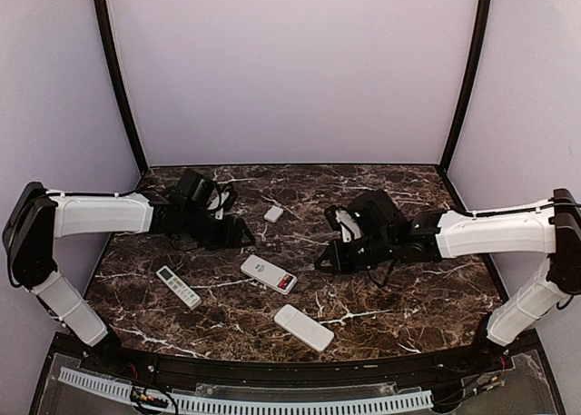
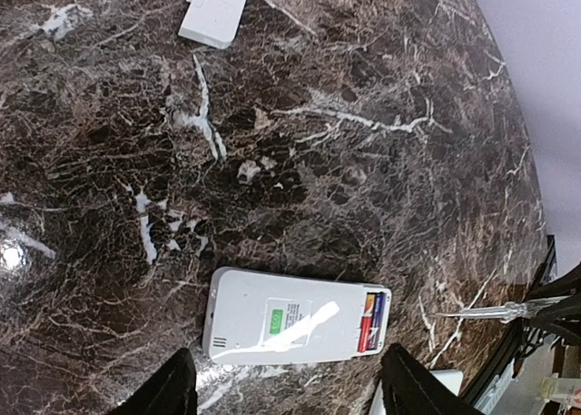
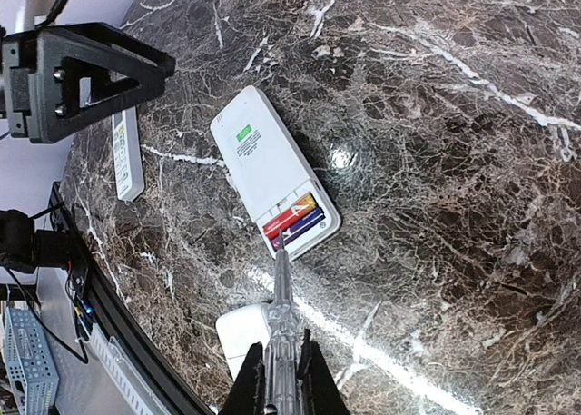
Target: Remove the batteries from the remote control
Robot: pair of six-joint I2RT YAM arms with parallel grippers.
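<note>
A white remote (image 1: 263, 270) lies back-up mid-table, its battery end uncovered, showing a red battery (image 3: 289, 213) and a dark blue one (image 3: 304, 229). My right gripper is shut on a clear pointed tool (image 3: 282, 306); in the right wrist view the tool's tip overlaps the batteries, though in the top view it sits right of the remote. My left gripper stands open above and left of the remote, nothing between its fingers.
A small white cover (image 1: 273, 213) lies behind the remote. A button remote (image 1: 178, 286) lies at left, another white item (image 1: 303, 328) at the front. The back of the table is mostly clear.
</note>
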